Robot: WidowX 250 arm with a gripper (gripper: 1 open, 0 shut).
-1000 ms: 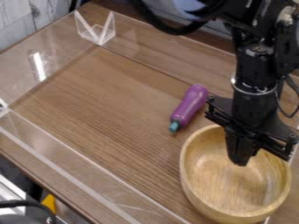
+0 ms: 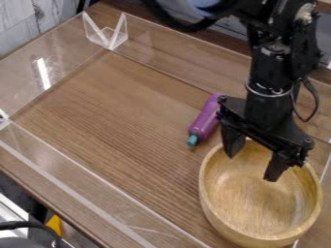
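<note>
My black gripper (image 2: 253, 155) hangs over the back part of a tan oval bowl (image 2: 258, 208), its fingers apart and open, with nothing seen between them. A purple object with a teal tip (image 2: 207, 119), lying on the wooden table, sits just left of the gripper and behind the bowl; part of it is close to the arm's body.
The wooden table (image 2: 104, 116) is clear across its middle and left. A clear V-shaped plastic piece (image 2: 106, 29) stands at the back left. Clear edging runs along the left and front sides, with dark items beyond at the lower left corner.
The gripper has moved somewhat left, toward the purple object, and its fingers appear more spread. The bowl and purple object look unmoved.
</note>
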